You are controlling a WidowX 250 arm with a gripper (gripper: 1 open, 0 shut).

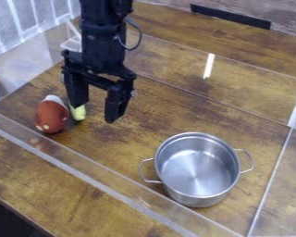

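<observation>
My black gripper [95, 100] is open over the left middle of the wooden table, its fingers pointing down. A red-brown oval object [52, 117] lies at the left. Beside it, partly hidden behind the left finger, is a pale yellow-green elongated object [79, 112]. A steel pot [198, 167] with two side handles stands empty at the lower right, apart from the gripper.
The table [218, 102] is mostly clear in the middle and toward the upper right. Transparent edges run along the left, front and right sides of the work area. A short white strip [209, 67] lies at the upper right.
</observation>
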